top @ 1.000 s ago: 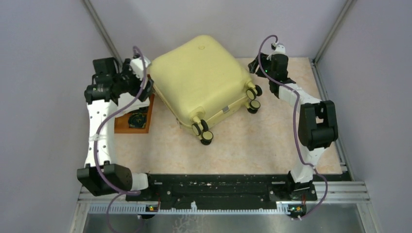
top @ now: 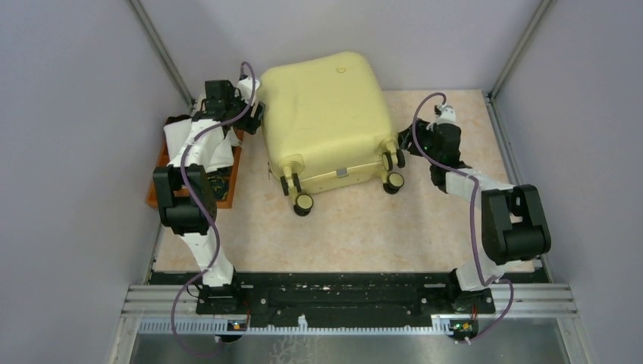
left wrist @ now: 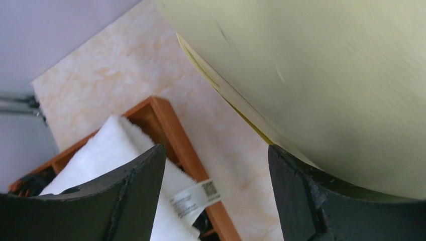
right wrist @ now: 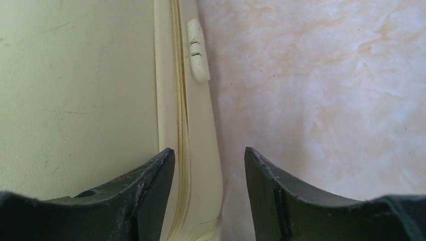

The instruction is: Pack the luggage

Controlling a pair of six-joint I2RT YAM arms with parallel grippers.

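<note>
A pale yellow suitcase [top: 326,106], closed, lies flat at the back middle of the table, its wheels [top: 303,203] toward the front. My left gripper [top: 258,120] is against or close beside its left side; in the left wrist view its fingers [left wrist: 145,175] are apart with no object gripped. Close to the right side, by the wheels, is my right gripper [top: 404,141]. Its fingers [right wrist: 155,170] stand apart, one over the zipper side [right wrist: 198,145] of the suitcase, the other above bare table. Whether either gripper touches the shell is hard to tell.
An orange-brown wooden box [top: 235,178] stands on the left, partly under my left arm. It holds white folded cloth [left wrist: 120,160] with a label and dark items. Table in front of the suitcase [top: 341,235] is clear, as is the back right corner.
The suitcase has turned so its wheeled edge lies closer to level, its front left corner moving back. My left gripper moved right and downward from the box side; the right one came forward slightly.
</note>
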